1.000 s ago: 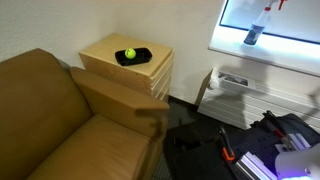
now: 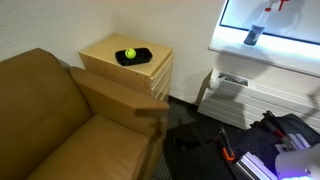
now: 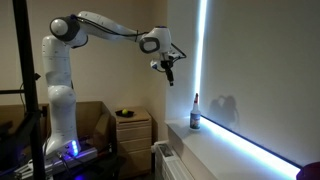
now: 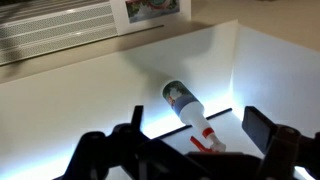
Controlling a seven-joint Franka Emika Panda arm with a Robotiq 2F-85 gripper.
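A bottle with a dark label and a red neck (image 4: 183, 103) stands on the white window sill (image 3: 230, 155). In exterior view 2 the bottle (image 3: 195, 112) is upright near the sill's left end; its lower part also shows in exterior view 1, as a dark-banded bottle (image 2: 254, 35). My gripper (image 3: 169, 70) hangs high in the air, above and to the left of the bottle and clear of it. The wrist view shows the gripper's fingers (image 4: 132, 133) wide apart, with the bottle visible beyond the gap and nothing held.
A wooden drawer cabinet (image 2: 95, 49) carries a black tray (image 2: 142, 60) with a yellow-green ball (image 2: 130, 53). The brown sofa (image 2: 60, 120) fills the left. A white radiator (image 2: 235, 100) sits below the sill. Right of the bottle, the sill is mostly bare.
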